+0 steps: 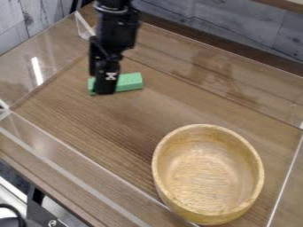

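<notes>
The black gripper (104,75) hangs from the top of the view over the left part of the wooden table, open, its fingers pointing down at the near left end of a green block (128,82). The block lies flat on the table; whether the fingers touch it cannot be told.
A large tan round bowl (207,172) sits at the front right. A white wire-like object is at the back left, partly behind the arm. The middle and right back of the table are clear. The table's edge runs along the lower left.
</notes>
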